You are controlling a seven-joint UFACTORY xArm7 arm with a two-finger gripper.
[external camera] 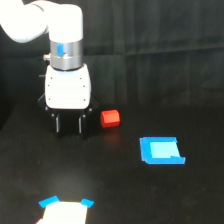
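Observation:
A small red block [110, 118] rests on the black table, just to the right of my gripper [69, 126]. My gripper points downward with its two dark fingers spread apart. Only dark background shows between them, and a gap separates the right finger [81, 124] from the block.
At the right, a pale square bordered with blue tape [162, 160] lies on the table. Another pale patch [66, 213] with blue tape at its corners is cut off by the bottom edge. Bare black table lies between the two, with a dark curtain [155, 50] behind.

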